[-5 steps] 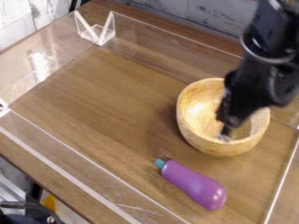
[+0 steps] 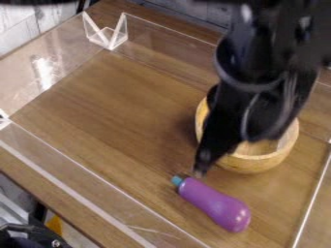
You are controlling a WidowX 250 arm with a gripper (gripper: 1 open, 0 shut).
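A purple object with a teal tip, perhaps a toy eggplant or bottle, lies diagonally on the wooden surface at the lower right. Above it is a wooden bowl, largely hidden behind my dark, blurred gripper. The gripper hangs low over the bowl's left part, its lower tips a little above and beyond the purple object; whether it is open or shut is unclear.
The wooden surface is clear across the left and middle. Clear plastic walls edge it, with a small clear bracket at the back left. A dark gap and cables lie beyond the lower left edge.
My gripper has moved left, down and nearer the purple object, covering more of the bowl. The bowl and purple object have not visibly moved.
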